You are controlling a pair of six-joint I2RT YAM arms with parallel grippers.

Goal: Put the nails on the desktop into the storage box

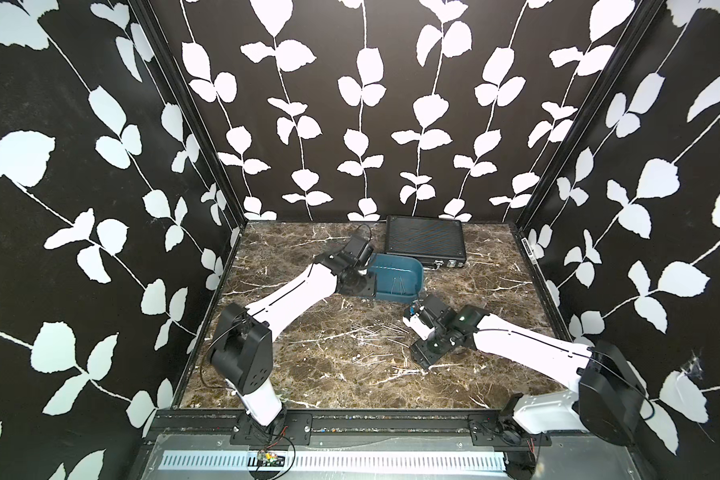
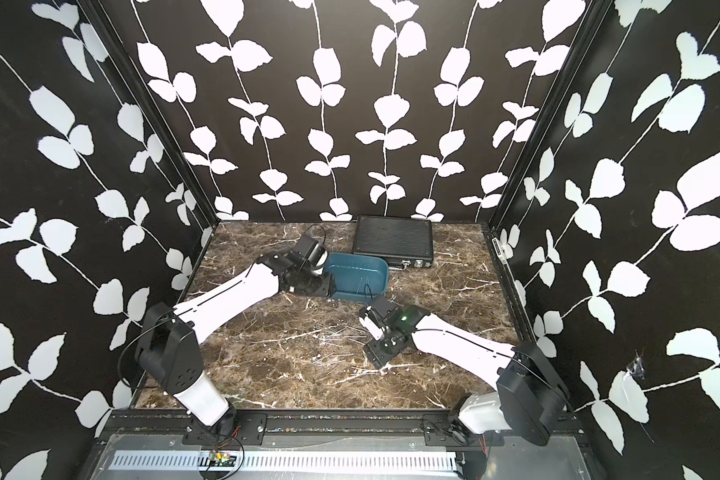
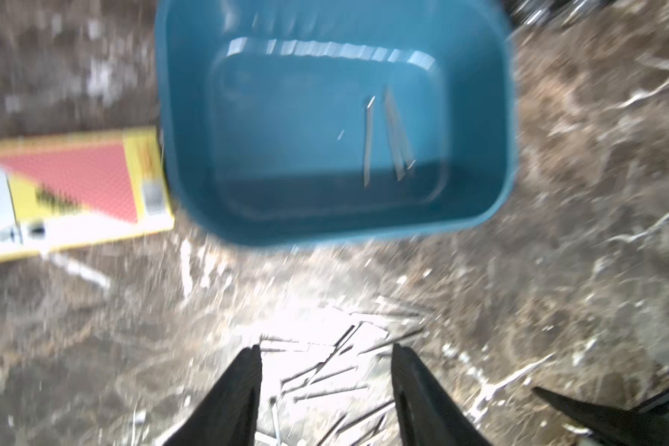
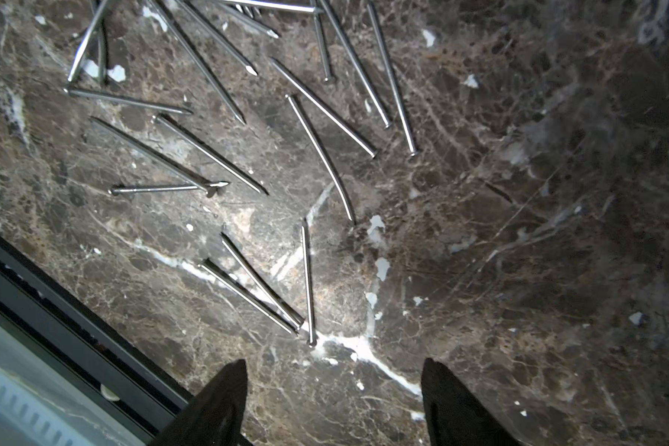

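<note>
The blue storage box (image 3: 334, 204) stands toward the back of the desktop, and a few nails (image 3: 368, 141) lie on its floor. My left gripper is open above the desk at the box's left side, as the top left view shows; nothing is between its fingers. In front of the box lies a loose pile of nails (image 1: 372, 333). Seen from the right wrist, several nails (image 4: 322, 157) are scattered and crossed, with three closer ones (image 4: 308, 286) apart from them. My right gripper hangs open over the desk at the pile's right, its fingers empty and clear of the nails.
Behind the box lies a black case (image 1: 425, 238). A yellow and red packet (image 3: 78, 189) lies against the box's left side. The desk's front rail (image 4: 59, 338) is near the scattered nails. Bare marble is free on the right.
</note>
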